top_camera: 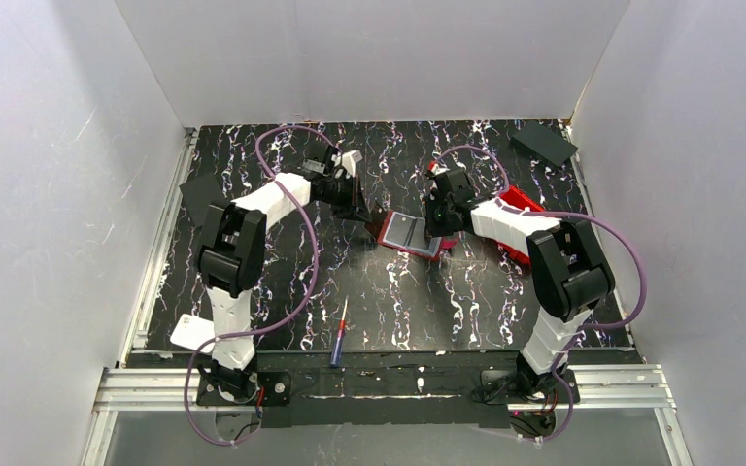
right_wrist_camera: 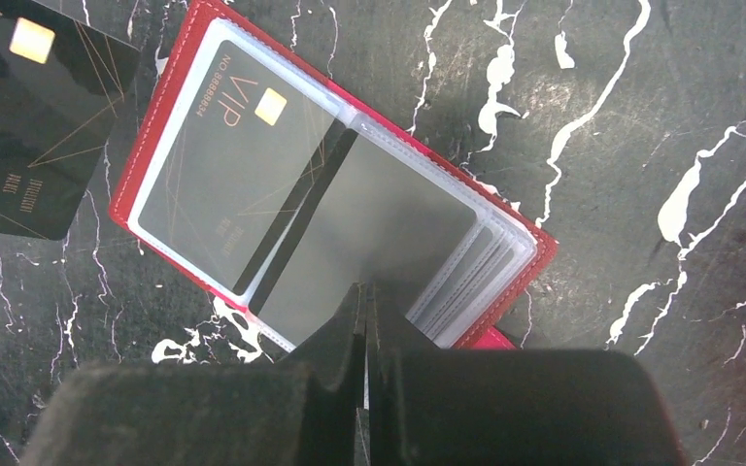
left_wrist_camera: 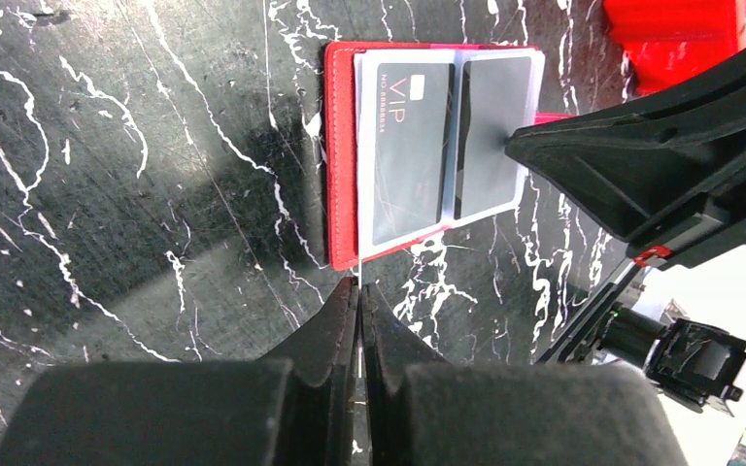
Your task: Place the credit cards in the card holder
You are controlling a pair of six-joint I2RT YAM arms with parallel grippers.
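Note:
The red card holder (top_camera: 387, 227) lies spread on the table, with a VIP card (right_wrist_camera: 216, 165) in its left clear sleeve and a dark card (right_wrist_camera: 379, 214) in the right one. My left gripper is shut on a dark credit card (right_wrist_camera: 44, 136), edge-on in the left wrist view and left of the holder in the right wrist view. That card stays apart from the holder there. My right gripper is shut over the holder's right page, nothing visible between its fingers; whether the tips touch the page, I cannot tell.
A red box (top_camera: 521, 202) stands right of the holder behind my right arm. A screwdriver (top_camera: 340, 335) lies near the front edge. Dark flat pieces sit at the back right (top_camera: 544, 144) and far left (top_camera: 201, 197). The table's front middle is otherwise clear.

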